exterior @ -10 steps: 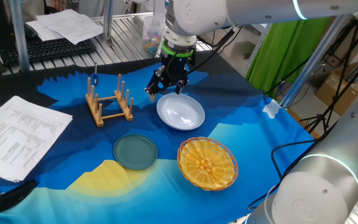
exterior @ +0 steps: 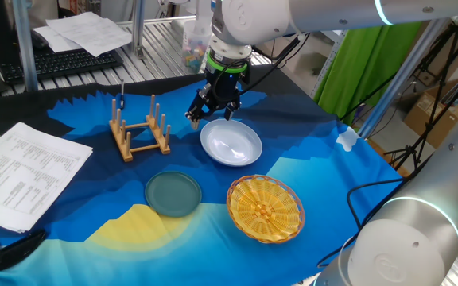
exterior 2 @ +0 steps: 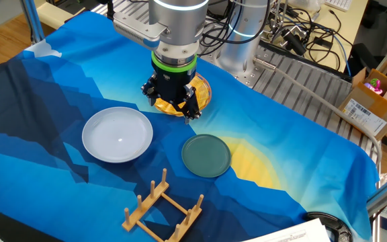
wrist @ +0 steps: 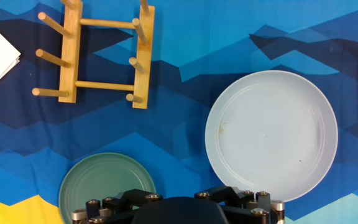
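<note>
My gripper (exterior 2: pixel 170 112) hangs above the table, pointing down, its two fingers spread wide and nothing between them. In the wrist view the fingers (wrist: pixel 268 205) show along the bottom edge, overlapping the near rims of both plates in the picture. A white plate (exterior: pixel 230 143) lies flat on the cloth; a smaller dark green plate (exterior: pixel 173 194) lies apart from it. The wooden rack (wrist: pixel 71 50), with upright pegs on two rails, stands empty. A round yellow wicker basket (exterior: pixel 265 209) also sits on the cloth, partly hidden behind the gripper in exterior view 2.
Printed papers (exterior: pixel 29 176) lie at the table's edge, close to a black object (exterior: pixel 6 253). Blue patterned cloth covers the table, with bare room around the plates. The robot's pale base column (exterior: pixel 420 222) rises at one side.
</note>
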